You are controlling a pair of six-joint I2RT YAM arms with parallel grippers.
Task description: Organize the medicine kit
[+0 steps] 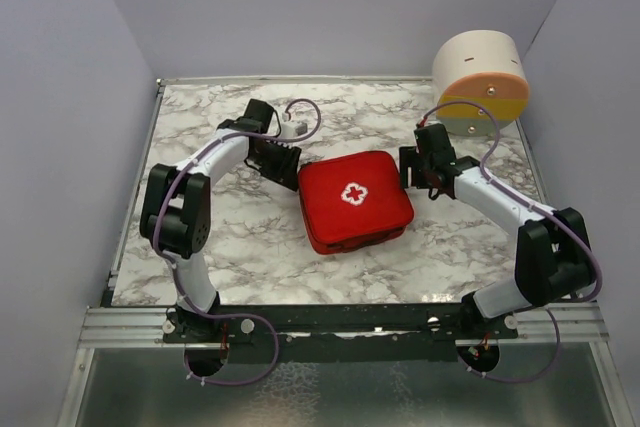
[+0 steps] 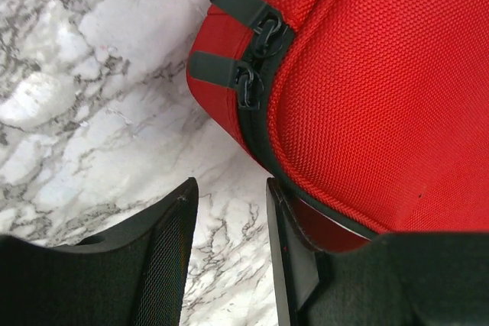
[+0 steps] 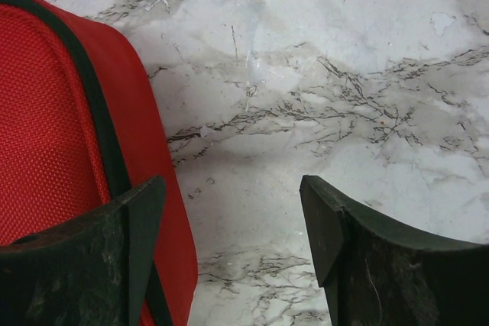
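Observation:
The red medicine bag (image 1: 340,217) with a white cross lies closed on the marble table, slightly turned. My left gripper (image 1: 290,172) is part open at its upper left corner; in the left wrist view two zipper pulls (image 2: 229,70) sit just beyond the fingers, whose right one touches or nearly touches the bag. My right gripper (image 1: 408,167) is part open at the bag's right side; in the right wrist view the bag's edge (image 3: 145,135) runs by the left finger, with bare marble between the fingers.
A white rounded container (image 1: 478,57) with orange and yellow front stands at the back right. The table (image 1: 230,247) is clear at the left, front and back middle; walls surround it.

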